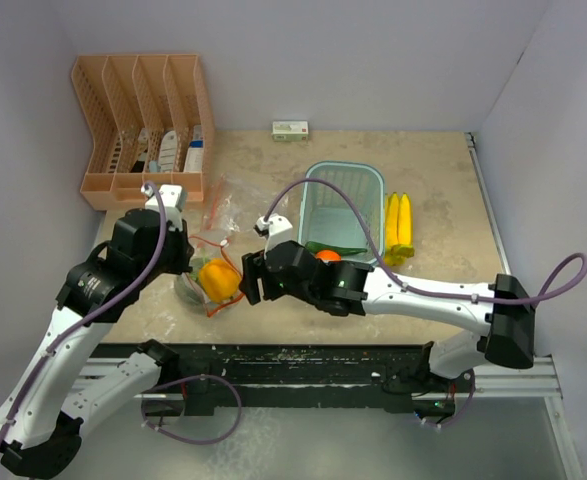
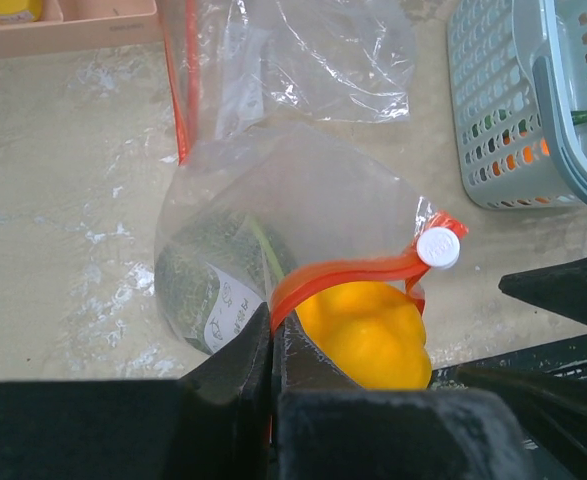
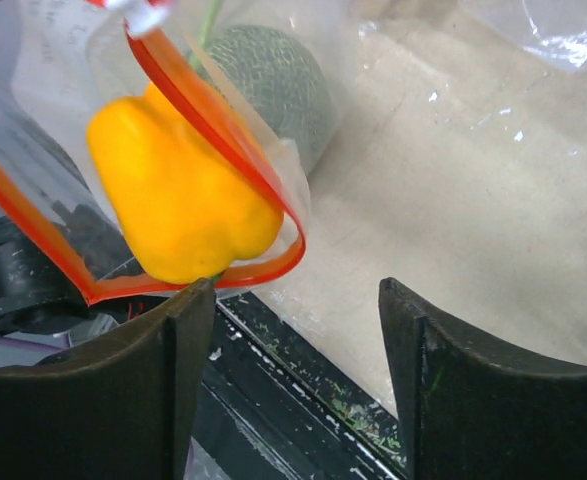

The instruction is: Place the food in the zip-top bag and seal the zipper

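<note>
The clear zip top bag (image 2: 313, 190) lies with its orange-red zipper edge (image 2: 348, 272) held up at one spot. My left gripper is shut on that edge. Just inside the mouth rests a yellow bell pepper (image 2: 368, 330), and deeper in the bag sits a green round vegetable with a white label (image 2: 231, 310). Seen from the right wrist, the mouth gapes around the pepper (image 3: 183, 190). My right gripper stands part open beside the mouth, with only bare table between its fingers. A white slider (image 2: 438, 247) sits at the zipper's end.
A light blue basket (image 1: 342, 172) holding a green vegetable and an orange item stands to the right, with bananas (image 1: 399, 228) beside it. At the back left is a peach divided rack (image 1: 143, 120). Another clear plastic bag (image 2: 333, 60) lies behind.
</note>
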